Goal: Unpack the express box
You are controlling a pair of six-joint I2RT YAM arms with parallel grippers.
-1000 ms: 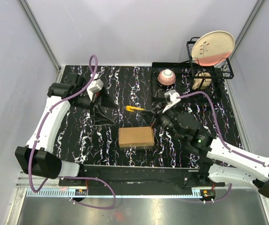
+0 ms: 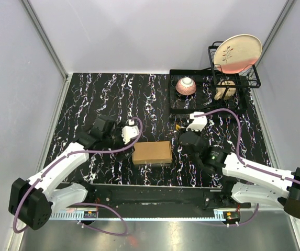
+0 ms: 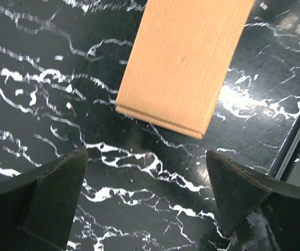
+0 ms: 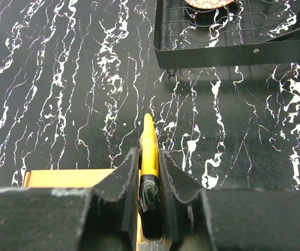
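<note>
A closed brown cardboard box [image 2: 152, 151] lies flat on the dark marble table in the front middle. In the left wrist view the box [image 3: 184, 57] is just ahead of my left gripper, whose fingers stand wide apart with only bare table between them. My right gripper is shut on a slim yellow and black tool [image 4: 149, 149], its yellow end pointing forward. From above, only a small yellow bit of the tool [image 2: 178, 127] shows beside the right arm. The box's near part is hidden by the right fingers in the right wrist view.
A black dish rack [image 2: 178, 111] stands at the back right, holding a patterned bowl [image 2: 186, 87], a cup [image 2: 224, 90] and a large plate [image 2: 237, 54]. Marble at the back left is clear.
My left gripper has come down and forward, close to the box's left side, its fingers now pointing lower. The right gripper has swung right with the tool, away from above the box.
</note>
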